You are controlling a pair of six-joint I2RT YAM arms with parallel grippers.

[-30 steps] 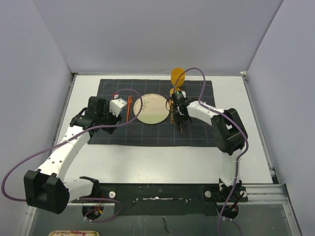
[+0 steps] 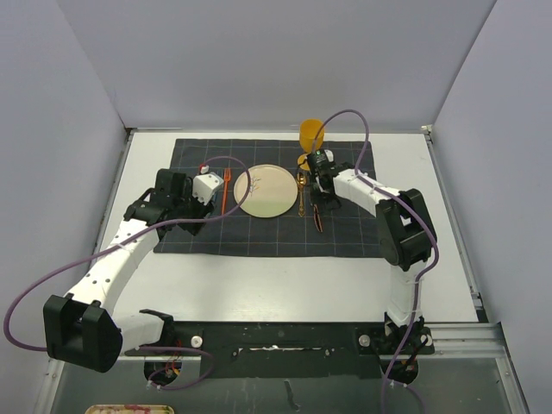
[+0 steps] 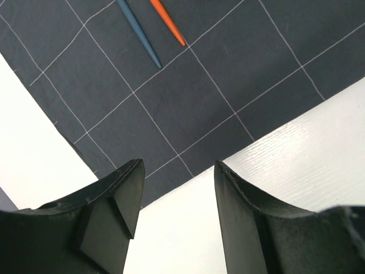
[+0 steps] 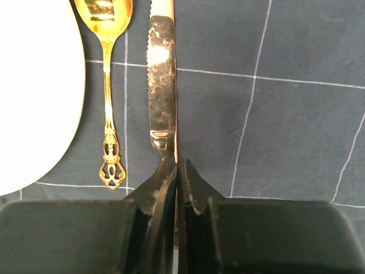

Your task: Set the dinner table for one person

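A cream plate [image 2: 265,191] lies on the dark placemat [image 2: 276,244]. An orange fork [image 2: 226,184] is to its left, and a blue utensil [image 3: 140,35] lies alongside the fork's handle. Right of the plate are a gold spoon [image 4: 108,108] and, further right, a gold knife [image 4: 162,74], roughly parallel. My right gripper is shut over the knife's handle, nothing visible between its fingers; they hide part of the handle. My left gripper is open and empty, over the mat's front left edge. A yellow cup [image 2: 310,132] is at the back, behind the spoon.
White table [image 2: 216,289] shows bare in front of the mat and along both sides. The mat's right part [image 2: 358,233] is otherwise clear in front of the right arm. Cables from both arms loop above the table.
My right gripper has shifted slightly to the right and back, uncovering more of the spoon and knife in the top view. The left arm has barely moved.
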